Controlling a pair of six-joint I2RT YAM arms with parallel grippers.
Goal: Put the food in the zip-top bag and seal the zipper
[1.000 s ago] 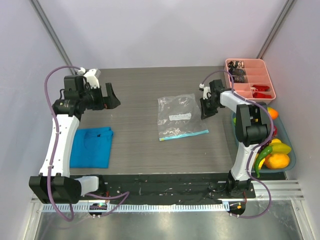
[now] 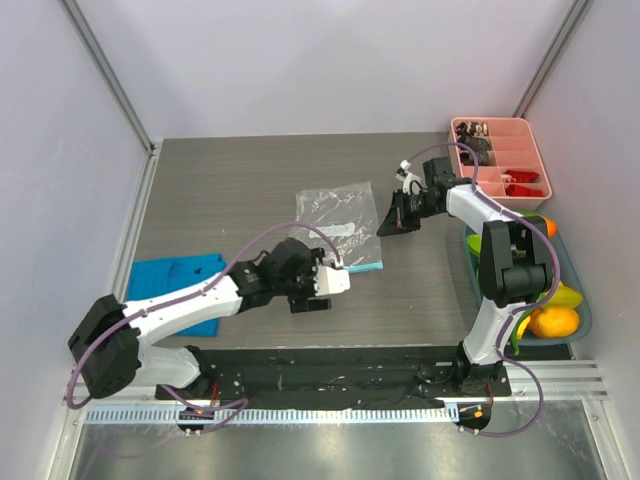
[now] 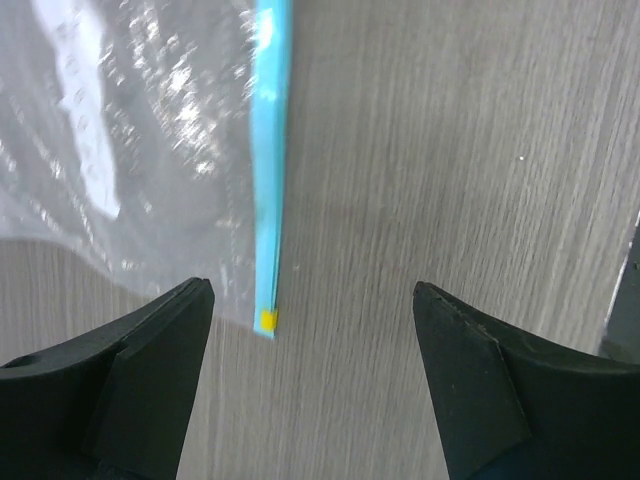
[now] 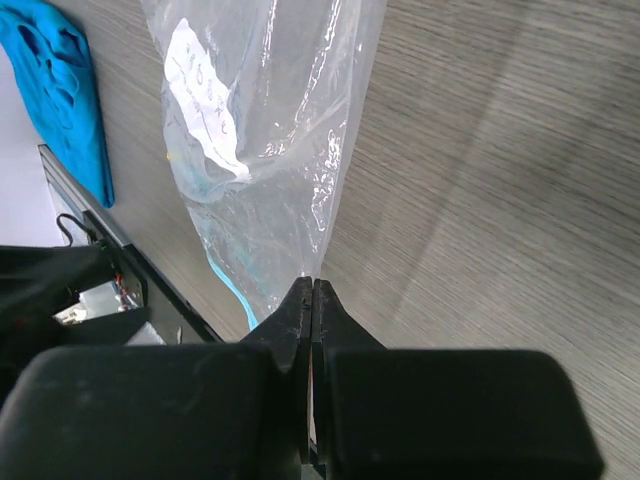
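Observation:
The clear zip top bag (image 2: 335, 215) lies flat mid-table, with a white label and a blue zipper strip (image 3: 267, 170) along its near edge. My left gripper (image 2: 315, 295) is low over that edge; in the left wrist view its fingers (image 3: 130, 400) stand apart around the zipper's yellow-tipped end, with nothing held. My right gripper (image 2: 390, 225) is at the bag's right side, its fingertips (image 4: 311, 300) together at the plastic's edge; whether any plastic is between them is unclear.
A blue bin (image 2: 582, 325) of toy food sits at the right, below a pink divided tray (image 2: 522, 145). A folded blue cloth (image 2: 170, 280) lies at the left. The back-left table is clear.
My left arm has swung down and rightward from the upper left to the bag. The bag has shifted left. My right gripper has moved slightly left.

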